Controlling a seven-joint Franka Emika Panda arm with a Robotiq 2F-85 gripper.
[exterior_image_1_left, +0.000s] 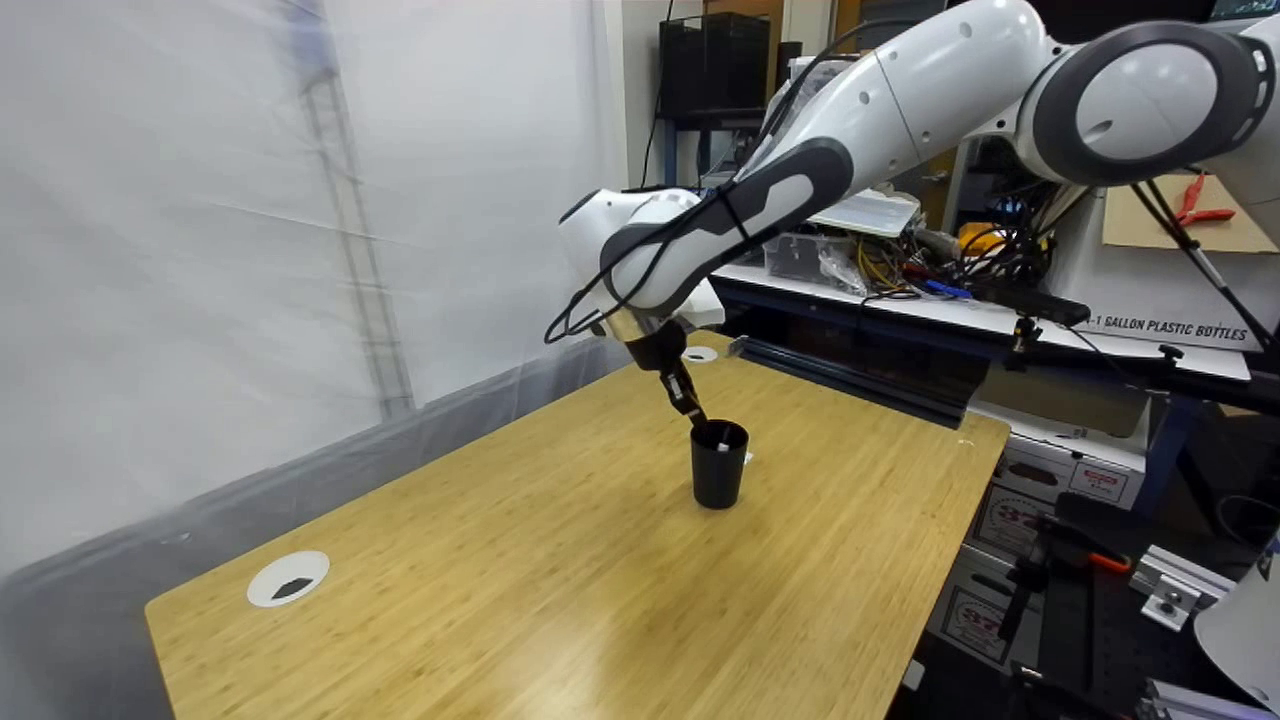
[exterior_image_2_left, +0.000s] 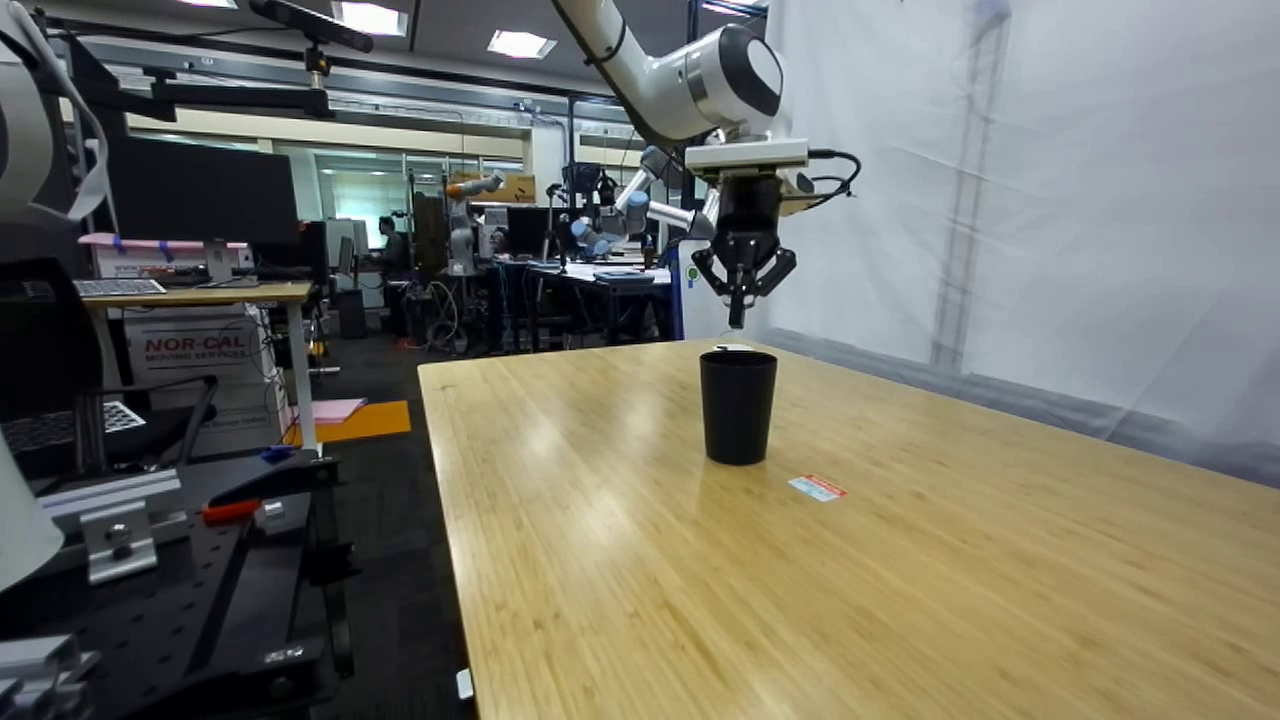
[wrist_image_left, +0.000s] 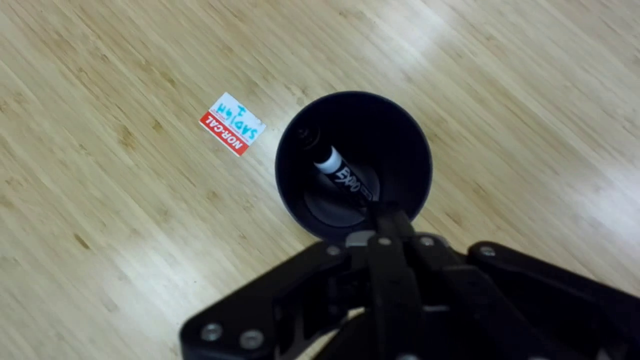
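Observation:
A black cup (exterior_image_1_left: 716, 468) stands upright on the wooden table (exterior_image_2_left: 576, 528). Inside it, a black Expo marker (wrist_image_left: 349, 180) with a white band leans against the wall, as the wrist view shows from above. My gripper (exterior_image_2_left: 735, 322) is shut above the cup, its tips clear of the rim in exterior view 2. From the wrist, the fingers (wrist_image_left: 393, 221) overlap the near side of the cup's opening and cover one end of the marker. Nothing shows between them.
A red and white label (wrist_image_left: 232, 124) lies flat on the table beside the cup. White cable-hole covers (exterior_image_1_left: 288, 578) sit in the tabletop along the curtain side. Otherwise the table around the cup is bare.

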